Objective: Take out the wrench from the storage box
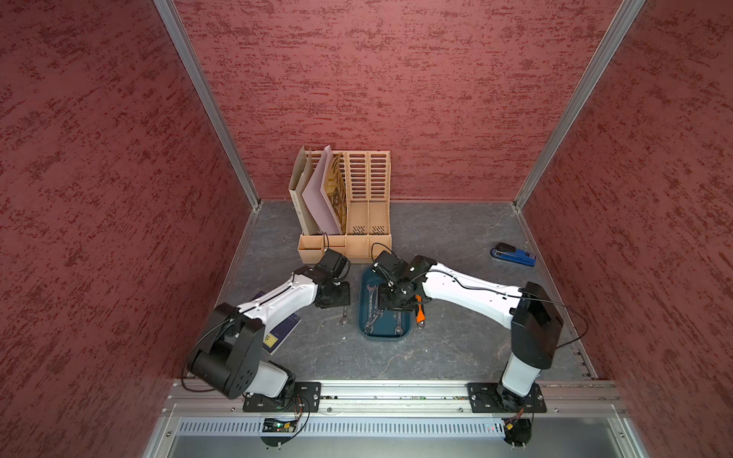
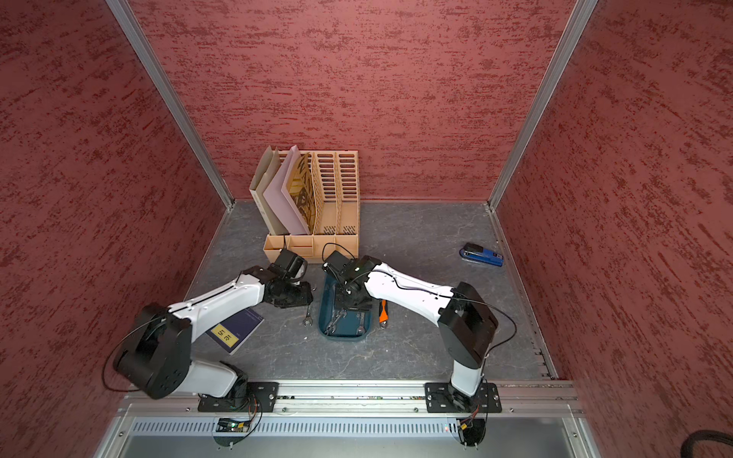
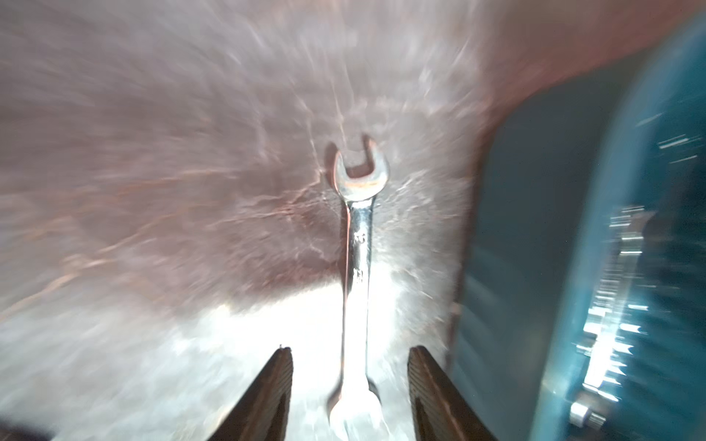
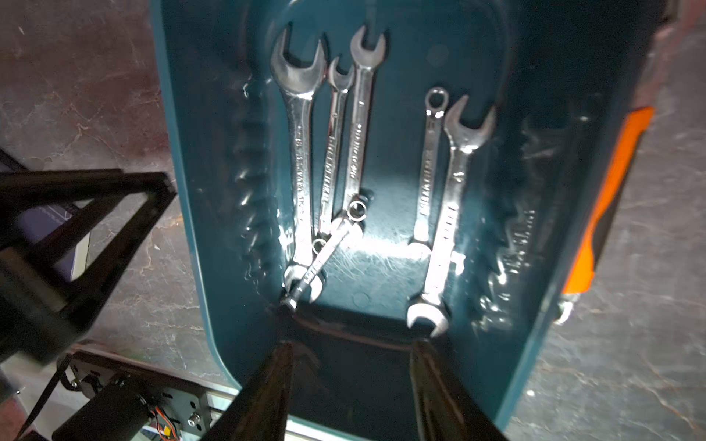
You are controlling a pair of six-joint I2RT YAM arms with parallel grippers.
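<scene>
On the table left of the dark teal box (image 4: 184, 147), a single silver wrench (image 3: 357, 257) lies flat. My left gripper is above that wrench, its fingers apart on either side with a gap to it; nothing is held. Inside the box rest several wrenches, among them a large open-ended one (image 4: 301, 147) at left and a pair at right including another large one (image 4: 450, 213). A short wrench (image 4: 323, 253) lies slanted across the left group. My right gripper hangs over the box, open and empty.
Just right of the box lies an orange-handled adjustable wrench (image 1: 420, 311). A wooden organizer (image 1: 368, 206) with folders stands behind. A notebook (image 2: 234, 329) lies at left, a blue stapler (image 1: 513, 254) at far right. Both grippers are close together.
</scene>
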